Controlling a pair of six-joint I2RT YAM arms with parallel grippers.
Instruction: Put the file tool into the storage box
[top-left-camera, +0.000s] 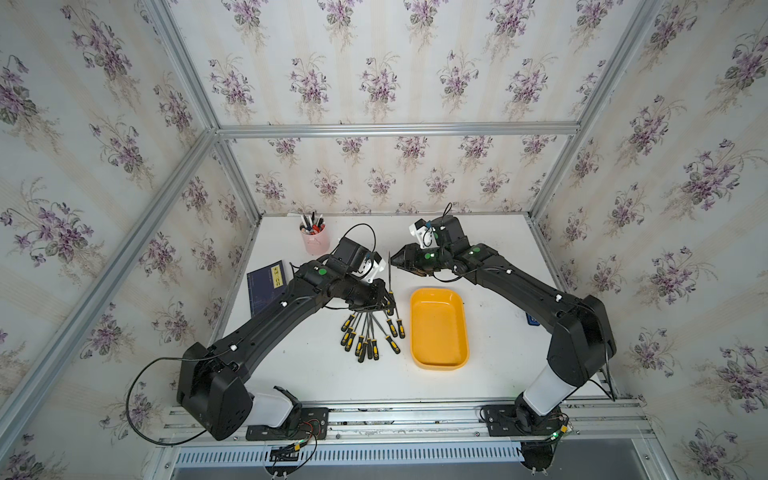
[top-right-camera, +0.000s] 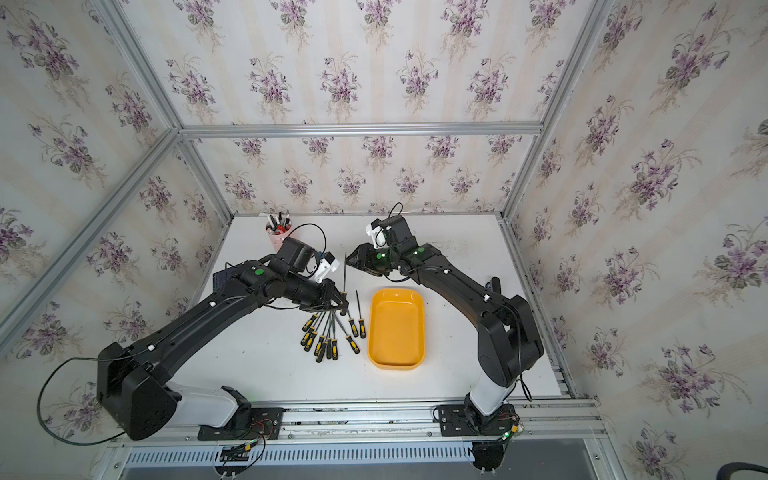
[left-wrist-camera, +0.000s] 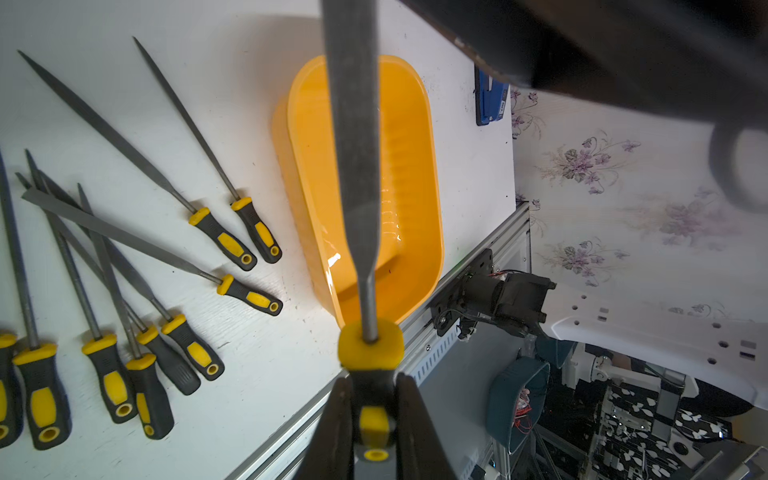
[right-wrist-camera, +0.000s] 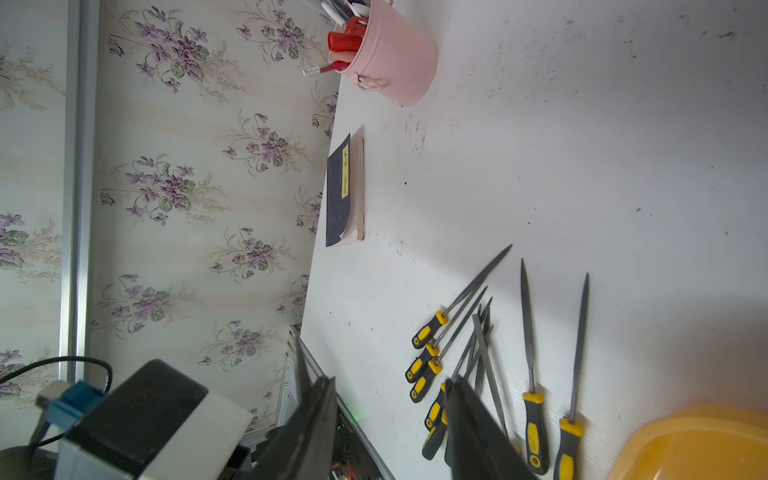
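Note:
A file tool (left-wrist-camera: 356, 152) with a black and yellow handle is held by that handle, with my left gripper shut on it. Its grey blade points away from the fingers and, in the top left view, passes just left of my right gripper (top-left-camera: 398, 261). That gripper's fingers (right-wrist-camera: 316, 420) stand apart in the right wrist view; a dark blade-like shape shows beside the left one, and no grasp on it is visible. The orange storage box (top-left-camera: 439, 329) rests on the table, its visible floor empty, to the right of my left gripper (top-left-camera: 387, 302).
Several other files (left-wrist-camera: 112, 248) lie loose on the table left of the box. A pink pencil bucket (top-left-camera: 315, 237) and a dark blue book (top-left-camera: 266, 288) are toward the left. The two arms are close together above the table; its right side is mostly clear.

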